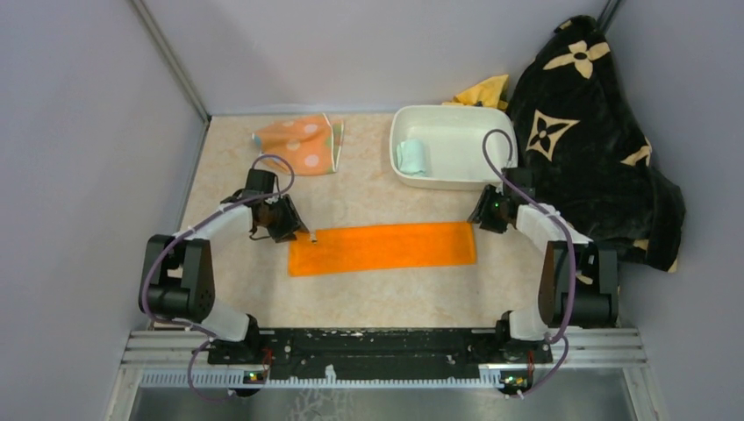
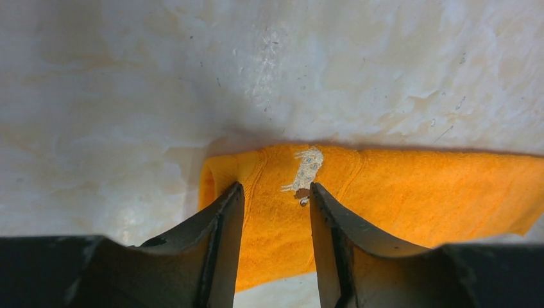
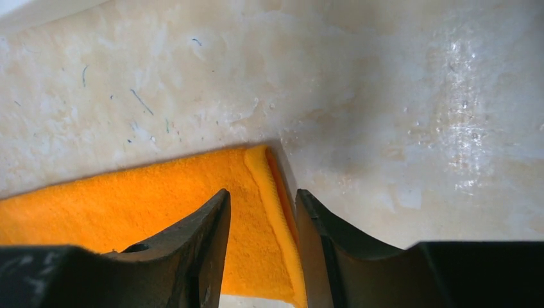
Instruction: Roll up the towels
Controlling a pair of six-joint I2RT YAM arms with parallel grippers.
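An orange towel [image 1: 382, 250] lies flat as a long strip on the table, with a small pale label at its left end. My left gripper [image 1: 295, 230] is at that end's top corner; in the left wrist view its fingers stand apart over the towel [image 2: 385, 192], by a raised folded edge, and whether they touch it is unclear. My right gripper [image 1: 482, 219] is at the right end's top corner, open, its fingers either side of the folded end of the towel [image 3: 160, 212] in the right wrist view.
A white bin [image 1: 452, 149] holding a folded mint cloth [image 1: 411, 156] stands at the back. A polka-dot towel [image 1: 294, 145] lies back left, a yellow cloth [image 1: 482, 92] behind the bin, a black blanket [image 1: 579, 114] on the right. The front of the table is clear.
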